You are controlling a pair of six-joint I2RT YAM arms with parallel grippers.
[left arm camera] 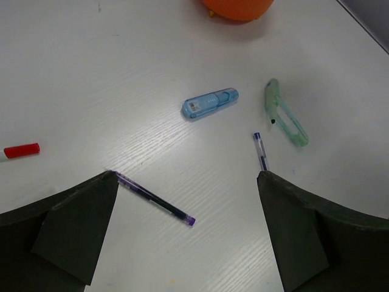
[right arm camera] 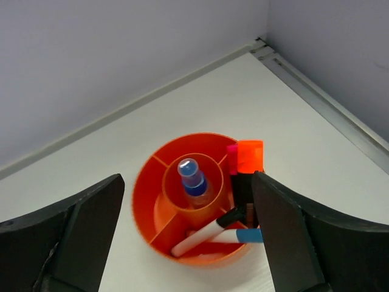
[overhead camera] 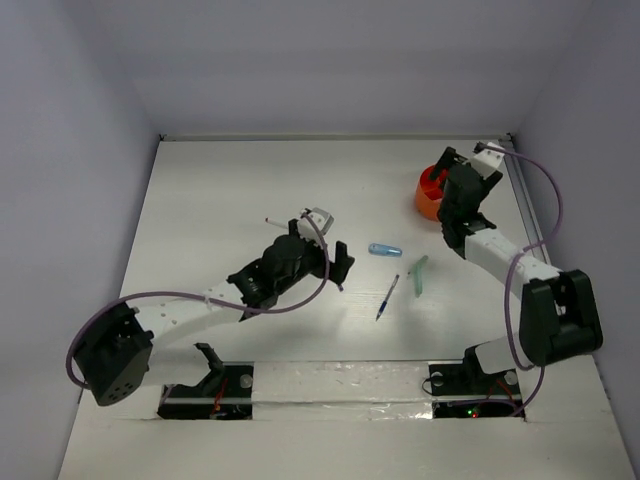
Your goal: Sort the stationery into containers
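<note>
An orange divided container [right arm camera: 146, 204] at the back right holds a blue-capped item [right arm camera: 193, 182] and several markers. My right gripper is over it, fingers apart, with nothing seen held between them. My left gripper stands open over the table's middle. On the table lie a blue tube [left arm camera: 206, 103], a green translucent item [left arm camera: 289, 121], a blue pen [overhead camera: 388, 295], a purple-capped pen [left arm camera: 155, 198] and a red-capped marker [left arm camera: 21, 150].
Walls and a metal rail [overhead camera: 330, 137] bound the white table [overhead camera: 210, 185] at the back and sides. The back left is clear.
</note>
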